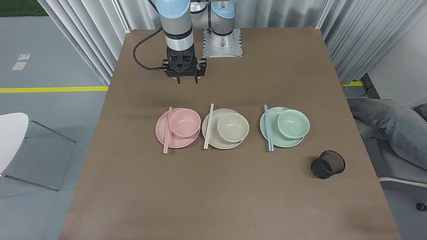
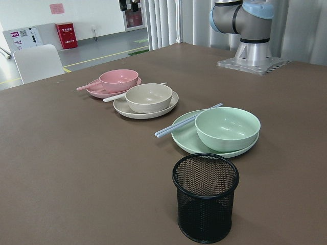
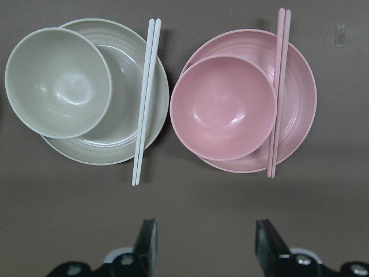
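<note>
My gripper [image 1: 187, 80] hangs open above the table, behind three place settings, with nothing between its fingers. A pink plate [image 3: 297, 115] holds a pink bowl [image 1: 184, 122] and pink chopsticks [image 1: 167, 130]. Beside it a cream plate [image 1: 214, 140] carries a cream bowl [image 1: 233, 128] and white chopsticks [image 1: 208, 126]. A mint plate [image 1: 284, 140] carries a mint bowl [image 1: 293, 123] and light blue chopsticks [image 1: 269, 128]. In the wrist view, only the pink and cream settings appear, ahead of both fingers.
A black mesh pen holder [image 1: 327, 164] stands empty at the right front of the table [image 1: 224, 200]. The front and left of the tabletop are otherwise clear. A person's legs are beside the right edge, and a white chair [image 1: 12, 136] is off to the left.
</note>
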